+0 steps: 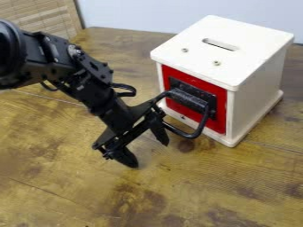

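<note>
My black arm reaches in from the left, and its gripper (143,146) hangs low over the wooden table, fingers parted with nothing visible between them. To its right stands a white wooden box (236,49) with a slot and two screws on top. Its red front panel (179,79) carries a black module (190,96) with a black looped handle or tube (187,133) reaching toward my gripper; whether it touches the gripper I cannot tell.
The wooden table (71,182) is clear in front and to the left. A light wall runs behind it, with a slatted wooden board (35,16) at the back left.
</note>
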